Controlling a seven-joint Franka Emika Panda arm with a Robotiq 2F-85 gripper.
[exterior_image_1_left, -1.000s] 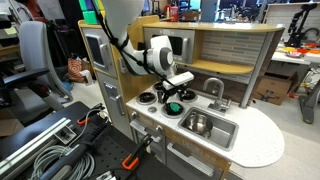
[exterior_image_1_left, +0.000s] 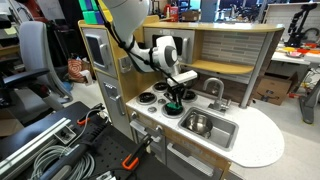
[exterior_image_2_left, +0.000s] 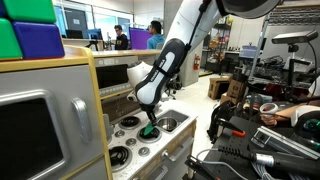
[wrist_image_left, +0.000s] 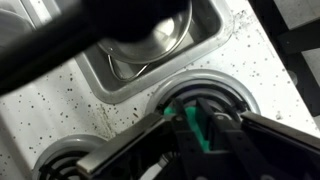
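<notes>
A small green object (exterior_image_1_left: 175, 105) is on the front burner left of the sink; its exact kind is too small to tell. My gripper (exterior_image_1_left: 176, 98) reaches down over it from the white arm. In exterior view 2, the green object (exterior_image_2_left: 150, 130) shows just below the gripper (exterior_image_2_left: 152, 122). The wrist view has part of the green object (wrist_image_left: 193, 124) between the dark fingers, over the coiled burner. Whether the fingers grip it is hidden by their dark shapes, and most of the object is covered.
Right of that burner is the sink (exterior_image_1_left: 216, 143) with a metal pot (exterior_image_1_left: 199, 124) in it and a faucet (exterior_image_1_left: 221, 92) behind. Other burners (exterior_image_1_left: 148, 98) lie to the left and behind. Clear white counter (exterior_image_1_left: 256, 138) extends to the right, and a cabinet shelf overhangs the back.
The arm has shifted slightly to the right, so the gripper now covers part of the green object. Earlier more of that object showed, flat on the burner.
</notes>
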